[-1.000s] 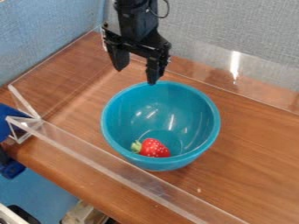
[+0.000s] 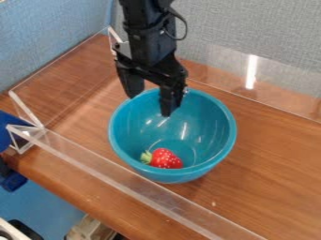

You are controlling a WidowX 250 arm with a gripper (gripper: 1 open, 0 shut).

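Note:
A black robot gripper [image 2: 152,89] hangs open over the back part of a round turquoise bowl [image 2: 209,138], its fingertips at about the height of the far rim. A red strawberry [image 2: 164,159] with a green top lies in the bottom of the bowl, toward the front left, below the gripper. Nothing shows between the fingers.
The wooden table [image 2: 269,178] is clear to the right and at the back left. Transparent barriers run along its back and front edges. A blue object [image 2: 7,131] and a white frame sit at the left edge.
The gripper has moved down and toward the front, from behind the bowl to over its back part. The bowl and strawberry have stayed in place.

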